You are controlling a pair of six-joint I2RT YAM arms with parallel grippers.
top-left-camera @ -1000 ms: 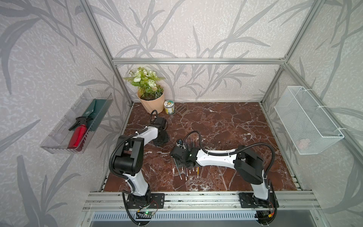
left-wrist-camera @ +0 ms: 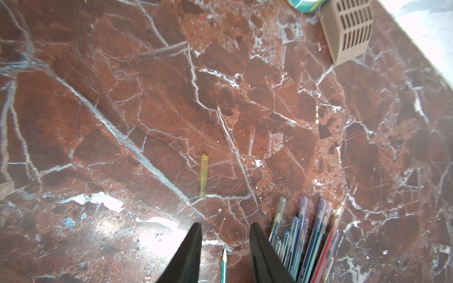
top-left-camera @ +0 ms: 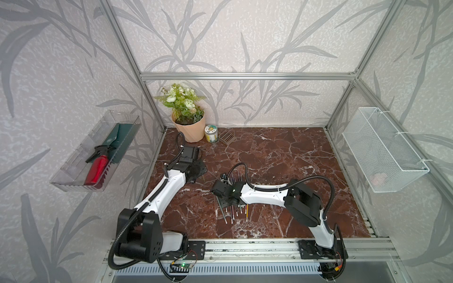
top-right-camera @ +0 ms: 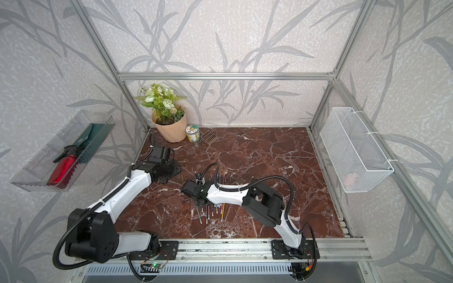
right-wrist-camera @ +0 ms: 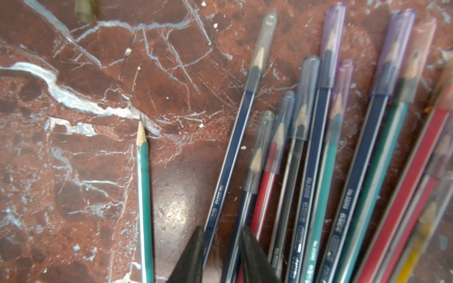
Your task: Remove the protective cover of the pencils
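In the right wrist view an uncovered green pencil (right-wrist-camera: 143,198) lies apart, its sharpened tip bare. To its right, several pencils wear translucent covers, among them a navy pencil (right-wrist-camera: 229,160) with a clear cover (right-wrist-camera: 262,47) and one with a purple cover (right-wrist-camera: 333,33). My right gripper is open low over this group; whether it touches a pencil cannot be told. A loose yellowish cover (left-wrist-camera: 203,176) rests on the table beyond my left gripper, whose fingers stand apart with nothing held. The bare green pencil tip (left-wrist-camera: 224,257) shows below between those fingers.
A beige slotted holder (left-wrist-camera: 348,30), a small tin (top-left-camera: 211,134) and a potted plant (top-left-camera: 188,127) stand at the back left. The marble table (top-left-camera: 283,155) is otherwise clear at the back and right. Both arms are close together near the pencils.
My left arm has pulled back to the left, its elbow swinging toward the front left, and its gripper has shifted slightly left. The right arm has moved only slightly.
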